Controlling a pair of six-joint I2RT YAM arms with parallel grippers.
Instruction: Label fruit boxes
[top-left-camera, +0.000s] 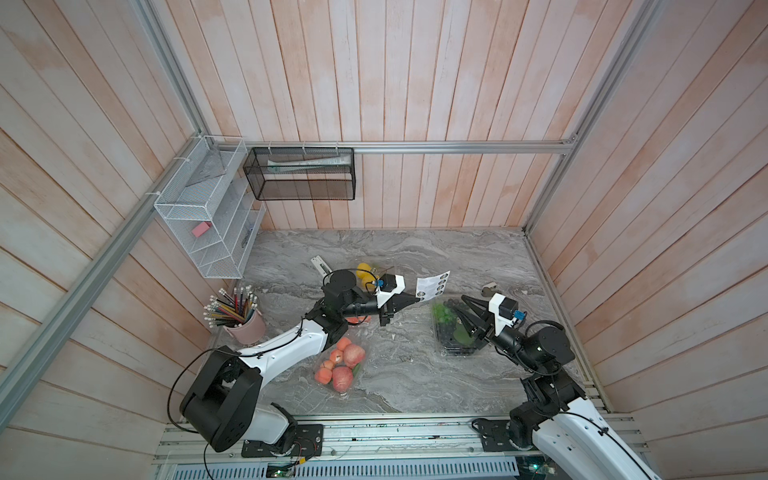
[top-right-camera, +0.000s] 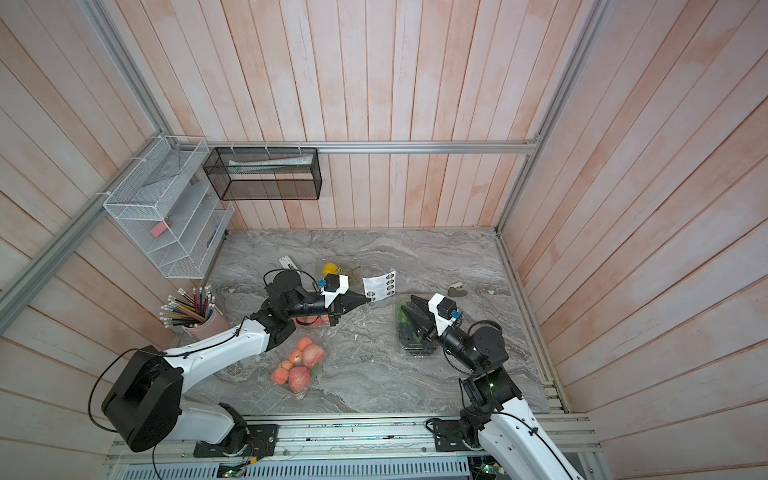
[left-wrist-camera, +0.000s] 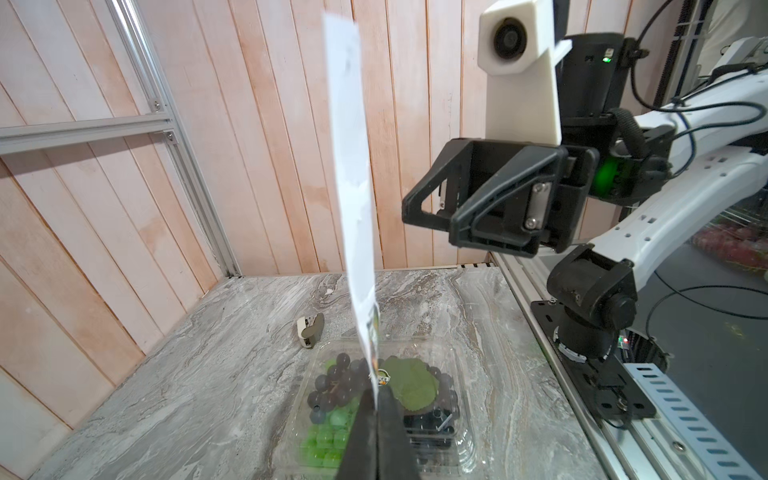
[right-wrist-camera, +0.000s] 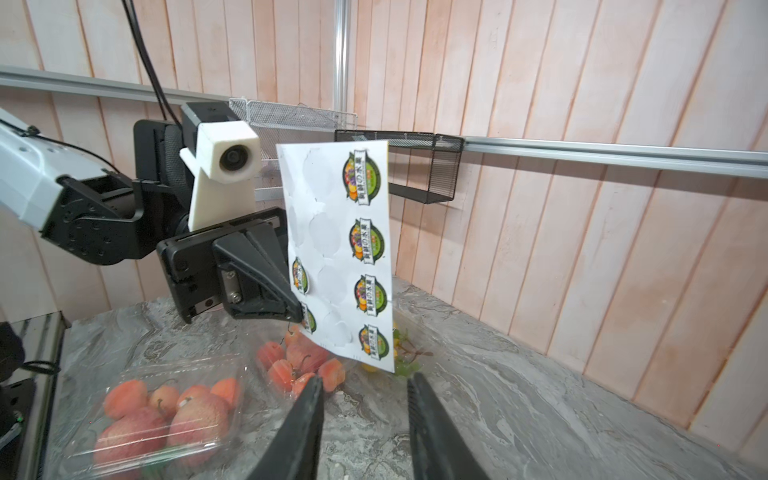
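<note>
My left gripper is shut on the lower corner of a white sticker sheet (right-wrist-camera: 336, 248), which stands up over the table. Round fruit labels (right-wrist-camera: 370, 295) line one side of it; bare circles show elsewhere. To the right, my right gripper is open, apart from the sheet, with nothing between its fingers. Below lies a clear box of grapes (left-wrist-camera: 336, 392). Near the sheet's lower edge shows a small round label (left-wrist-camera: 383, 376); whether it is on the sheet or the lid I cannot tell. A peach box (right-wrist-camera: 160, 416) lies at front left.
Another fruit box (right-wrist-camera: 292, 360) sits behind the peach box, partly hidden by the left arm. A stapler-like object (left-wrist-camera: 309, 329) lies behind the grapes. The pen cup (top-left-camera: 246, 326) stands at far left. Table centre-front is clear.
</note>
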